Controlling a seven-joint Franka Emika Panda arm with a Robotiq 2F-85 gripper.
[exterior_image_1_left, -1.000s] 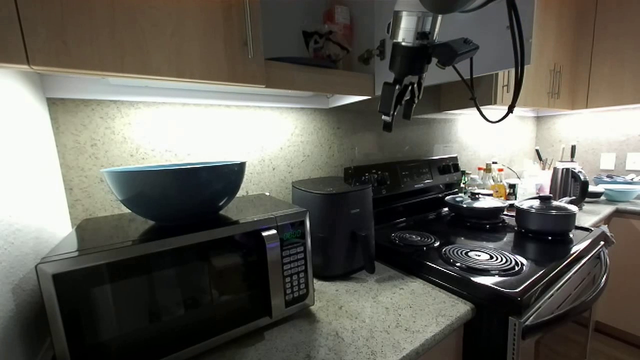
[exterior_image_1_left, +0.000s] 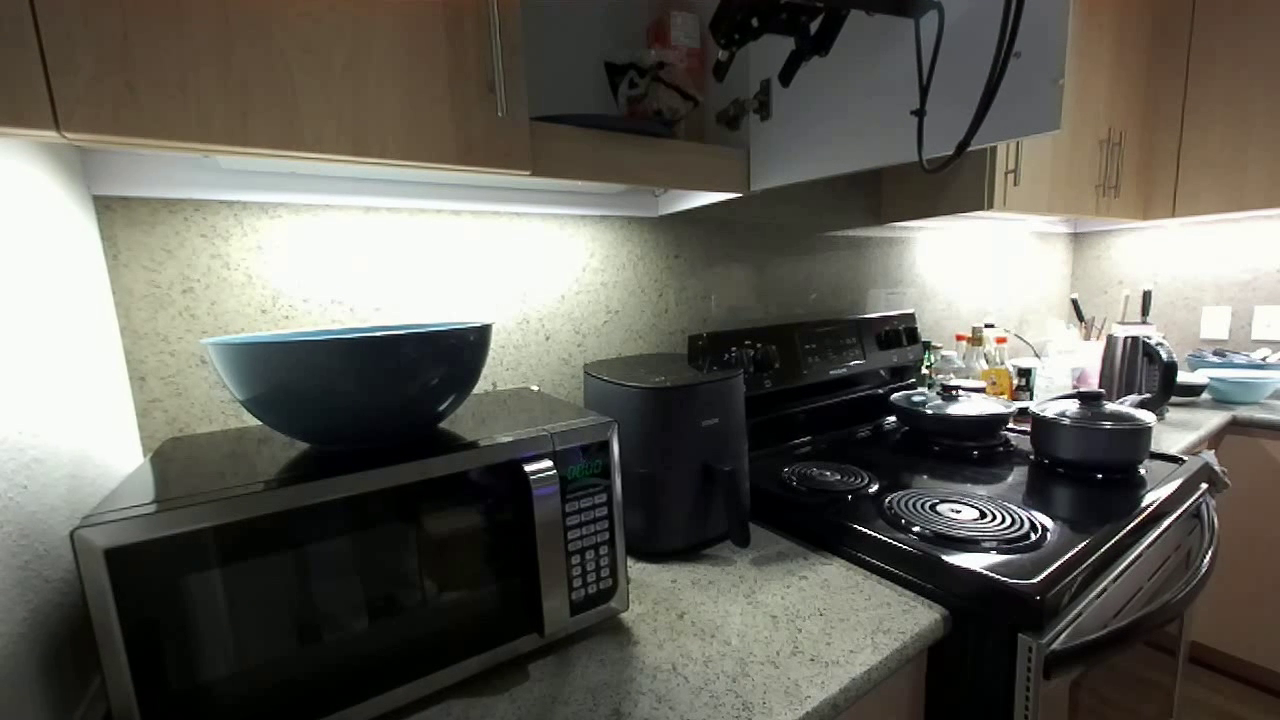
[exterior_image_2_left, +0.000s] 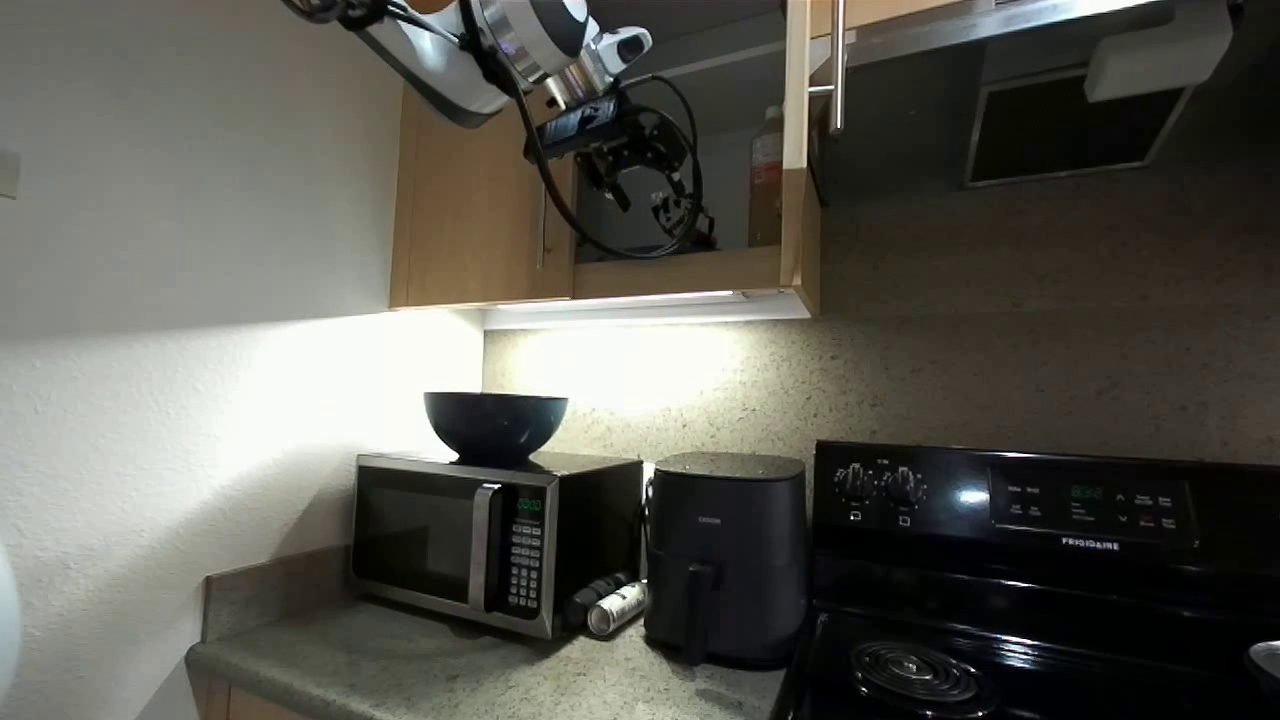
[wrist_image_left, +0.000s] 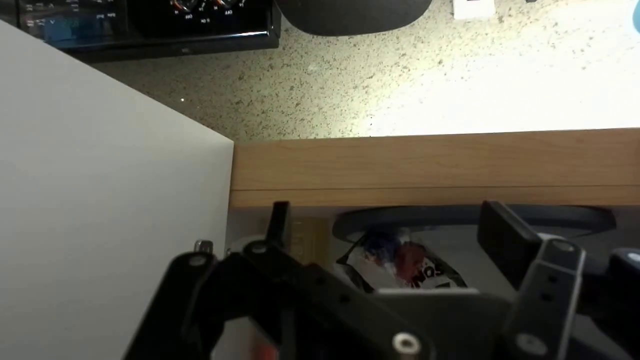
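Note:
My gripper (exterior_image_1_left: 753, 74) is open, up at the opened wall cabinet, its fingers apart and empty. In the wrist view, one finger (wrist_image_left: 279, 223) stands at the left and the other (wrist_image_left: 507, 240) at the right. Between and beyond them, inside the cabinet, lies a shiny bag (wrist_image_left: 408, 267) with white, red and black print. A dark flat round item (wrist_image_left: 420, 215) lies along the cabinet's front edge near the bag. The bag (exterior_image_1_left: 654, 90) shows on the cabinet shelf in exterior view 1, left of the gripper. Fingers and bag are apart as far as I can tell.
The open cabinet door (wrist_image_left: 108, 198) stands close on one side. A bottle (exterior_image_2_left: 765, 180) is inside the cabinet. Below are a microwave (exterior_image_1_left: 360, 564) with a blue bowl (exterior_image_1_left: 360, 378) on top, an air fryer (exterior_image_1_left: 666, 456) and a stove (exterior_image_1_left: 840, 540) with pots.
My gripper has risen from below the cabinet's level to the height of its opening and shifted slightly left. It has tilted from pointing down. Bowl, bag and door have not moved.

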